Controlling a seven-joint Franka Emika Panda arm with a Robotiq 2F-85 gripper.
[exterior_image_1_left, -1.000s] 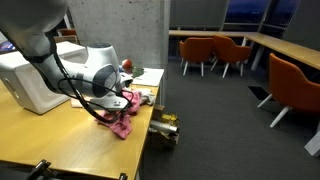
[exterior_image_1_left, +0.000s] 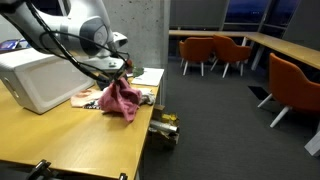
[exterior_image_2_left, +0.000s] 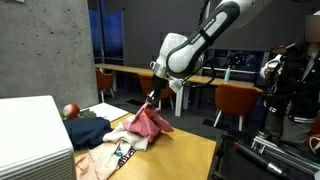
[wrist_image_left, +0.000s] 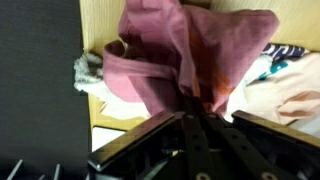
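Note:
A dusty-pink cloth (exterior_image_1_left: 121, 101) hangs from my gripper, drawn up to a peak with its lower folds near the tabletop. In the second exterior view the lifted pink cloth (exterior_image_2_left: 150, 122) spreads below the arm. From the wrist, the pink cloth (wrist_image_left: 160, 40) runs up between the fingers, which are shut on a gathered fold of it. The fingertips are partly hidden by cloth and shadow.
Other garments lie on the wooden table (exterior_image_1_left: 75, 138): a dark cloth (exterior_image_2_left: 87, 131), a peach cloth (exterior_image_2_left: 98, 160) and a patterned one. A white box (exterior_image_2_left: 35, 140) stands beside them. A red round object (exterior_image_2_left: 71, 111) sits behind. The table's near part is clear.
My gripper has risen, and the pink cloth has come up with it. A second ago the cloth lay lower and flatter on the table.

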